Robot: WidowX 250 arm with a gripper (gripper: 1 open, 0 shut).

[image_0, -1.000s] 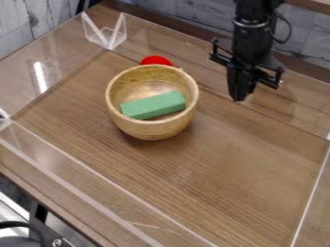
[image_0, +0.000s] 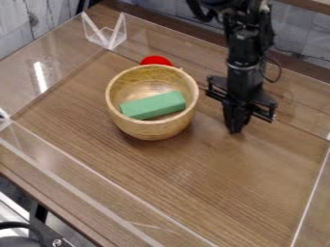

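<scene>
My gripper reaches down from the top right to just above the wooden table, to the right of a tan bowl. Its dark fingers hang low; whether they are open or shut is hard to tell. A green block lies inside the bowl.
A red rounded object sits behind the bowl. A clear wire-like or plastic item stands at the back left. The table is bare across the front and right.
My gripper has moved down toward the tabletop, its arm now reaching lower into view. The bowl, green block and red object have not moved.
</scene>
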